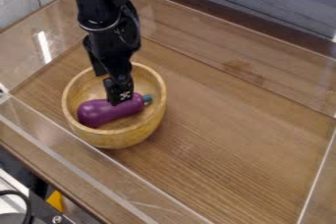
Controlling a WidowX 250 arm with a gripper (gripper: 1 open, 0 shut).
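A purple eggplant (105, 112) lies inside a yellow bowl (149, 127) on the wooden table. My black gripper (108, 85) hangs over the back part of the bowl, just above the eggplant, with its fingers apart and pointing down. Nothing shows held between them; whether a fingertip touches the eggplant I cannot tell.
The wooden surface (243, 140) to the right of the bowl is clear. A pale wall runs along the back right, and another light edge is at the upper left. A small yellow object and dark parts show at the lower left edge.
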